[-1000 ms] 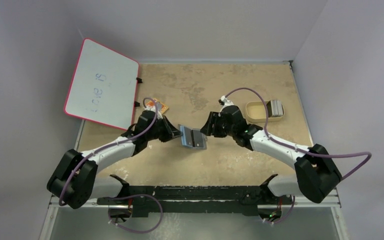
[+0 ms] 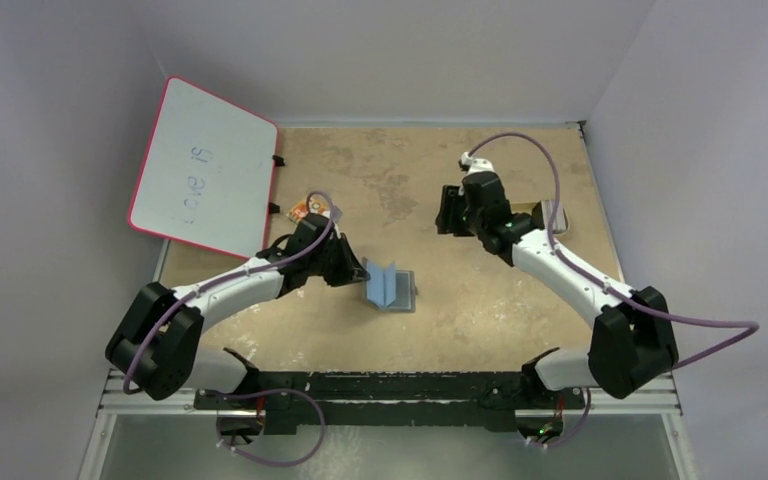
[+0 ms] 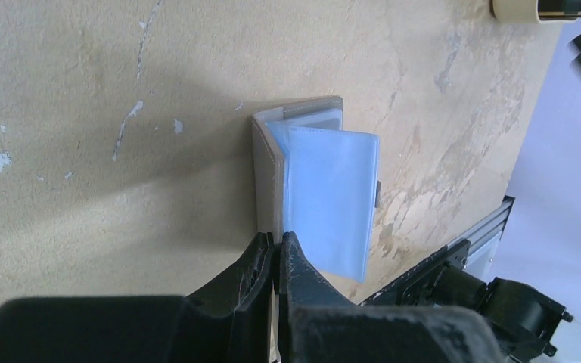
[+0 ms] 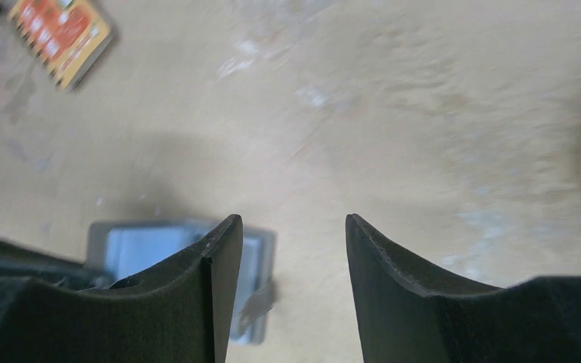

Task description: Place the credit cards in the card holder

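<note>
The card holder lies in the middle of the table, grey with pale blue sleeves standing open. My left gripper is shut on its grey cover edge, at the holder's left side. My right gripper hangs open above the table, right and rear of the holder, with nothing between its fingers. A beige tray at the right holds a stack of cards, partly hidden by the right arm in the top view.
A whiteboard stands at the back left, beside a small orange-covered booklet. The back middle and front right of the table are clear.
My right gripper has moved away from the holder, back and to the right. The left gripper and holder have shifted slightly, and the blue sleeves now stand more open.
</note>
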